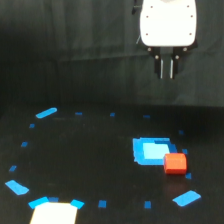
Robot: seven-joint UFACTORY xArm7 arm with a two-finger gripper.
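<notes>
High at the right, well above the table, hangs my gripper under its white hand. Two thin dark fingers point down with a gap between them, and nothing shows in it. Below, on the dark table, sits a red cube. It stands at the lower right corner of a blue square with a pale middle and hides part of that corner. A pale block with orange tints is cut off by the bottom edge at the left.
Blue marks dot the table, among them longer strips at the back left, left and front right. The middle of the table is clear. A dark curtain hangs behind.
</notes>
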